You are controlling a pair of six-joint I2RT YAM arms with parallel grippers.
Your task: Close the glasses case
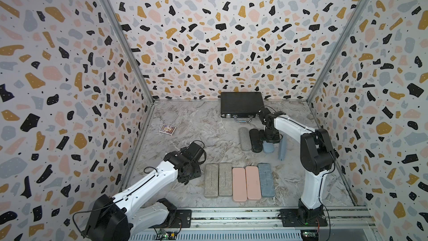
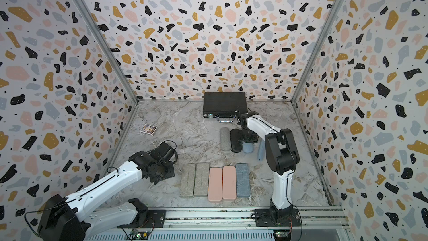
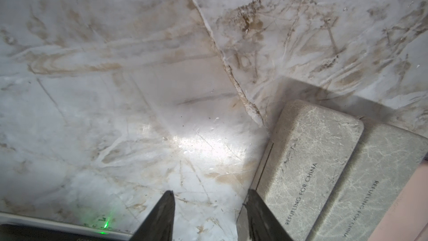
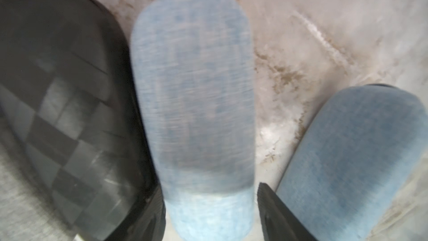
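Observation:
Several glasses cases lie on the marble table. In the right wrist view my open right gripper is over a light blue case [image 4: 196,93], between a black checkered case [image 4: 71,116] and a second blue case [image 4: 352,156]. In the top left view this group sits at centre right beside a grey case [image 1: 244,138]. My left gripper stands open over bare marble, left of two stone-grey cases [image 3: 312,160], with nothing between its fingers.
A black briefcase [image 1: 242,103] stands at the back. A small flat card-like item [image 1: 167,129] lies at left. Pink cases [image 1: 239,183] and a slate-blue case [image 1: 266,179] lie along the front. The left middle is clear.

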